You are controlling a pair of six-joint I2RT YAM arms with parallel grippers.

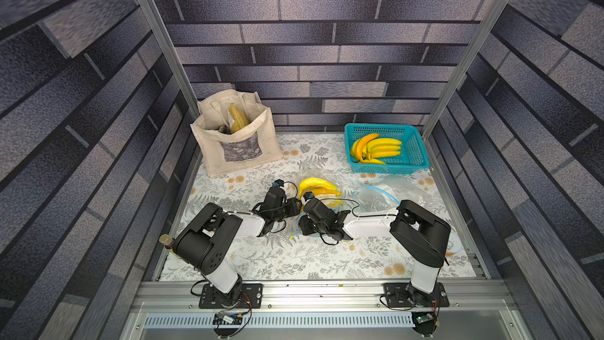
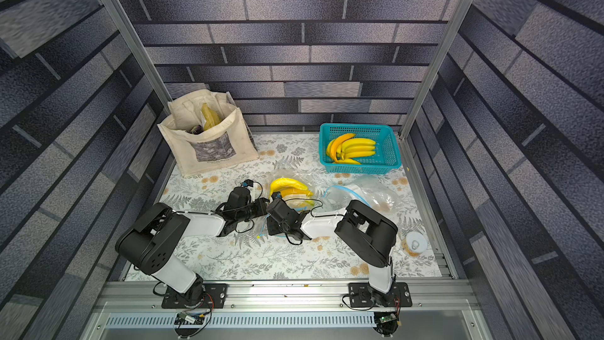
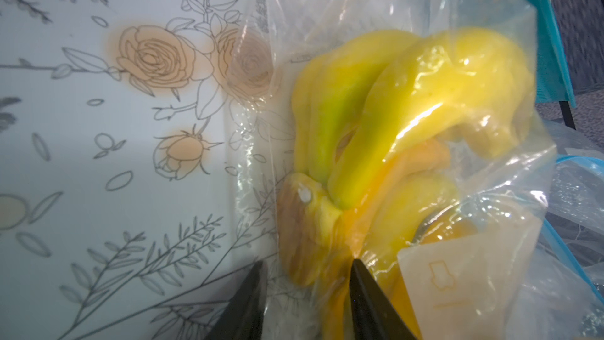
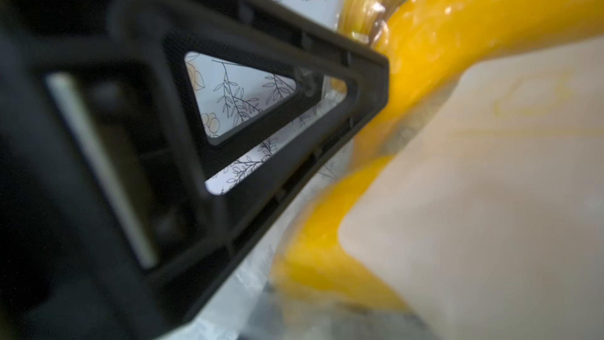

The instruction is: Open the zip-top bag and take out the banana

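Observation:
Yellow bananas (image 1: 317, 184) lie inside a clear bag (image 3: 251, 151) at the middle of the table, with a pale label (image 3: 446, 277) on the bag. My left gripper is at the bag's left side. Its fingers stand apart over the bananas' lower end, with bag film and banana showing in the gap. My right gripper (image 1: 304, 221) is at the bag's front edge, close beside the left one. A single black finger (image 4: 371, 82) shows in the right wrist view, against the bag; how the fingers stand is hidden. The arms cover most of the bag's front edge.
A teal basket (image 1: 412, 165) with bananas stands at the back right, and a cloth tote bag (image 1: 270, 141) at the back left. Another clear bag with a blue zip strip (image 1: 383, 194) lies to the right. The front table area is clear but for a jar at the left and a lidded can at the right.

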